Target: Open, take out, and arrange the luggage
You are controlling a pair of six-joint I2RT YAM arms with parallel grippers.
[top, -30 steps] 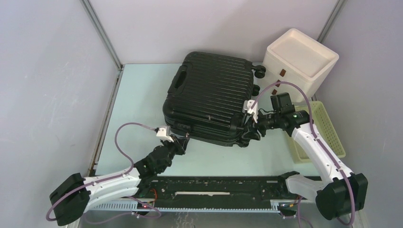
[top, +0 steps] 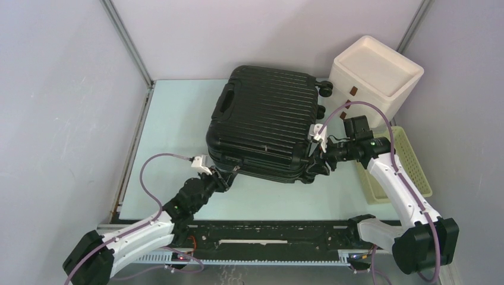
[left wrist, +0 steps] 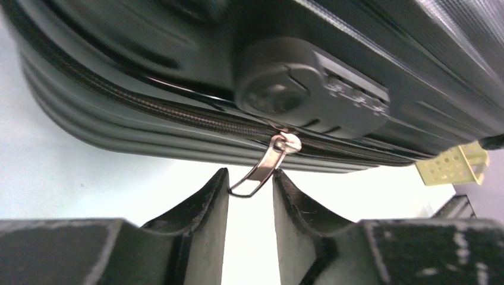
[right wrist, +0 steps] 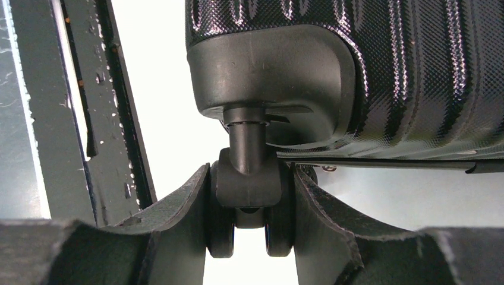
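A black ribbed suitcase lies closed on the pale table. Along its near side runs a zipper, below the combination lock. From the zipper hangs a metal pull tab. My left gripper is partly open at the near side, its fingertips on either side of the tab's lower end; a gap shows between them. At the suitcase's near right corner, my right gripper has closed around a black wheel, with a finger against each side.
A white drawer box stands behind on the right, close to the suitcase's far wheels. A yellow-green basket sits partly behind my right arm. Table surface is free to the left and in front.
The suitcase has shifted slightly to the right together with my right gripper. My left gripper has turned a little, and its forearm has swung left, while its fingertips stay near the zipper pull.
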